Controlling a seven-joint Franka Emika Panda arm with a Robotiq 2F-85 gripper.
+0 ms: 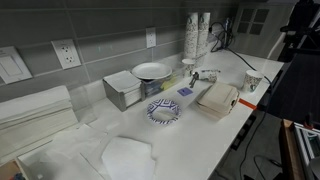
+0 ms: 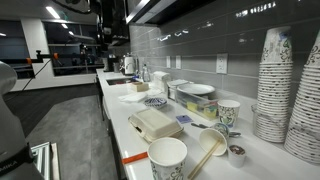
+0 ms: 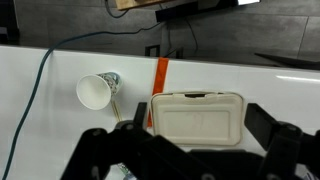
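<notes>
Below the wrist camera, my gripper stands open, its two dark fingers wide apart with nothing held between them. Beneath it on the white counter lies a closed beige takeout container (image 3: pixel 197 118); the same container (image 1: pixel 218 99) shows near the counter's front edge in exterior view 1. In exterior view 2 the container (image 2: pixel 155 123) rests flat behind a paper cup (image 2: pixel 168 158). A patterned bowl (image 1: pixel 163 110) sits on the counter to the container's left in exterior view 1.
Tall cup stacks (image 2: pixel 273 85) stand by the wall, near a tipped cup (image 2: pixel 211 141) and a small white cup. A white plate (image 1: pixel 152 71) tops a box (image 1: pixel 124 90). Orange tape (image 1: pixel 247 103) marks the front edge. Bare counter (image 1: pixel 185 145) lies before the bowl.
</notes>
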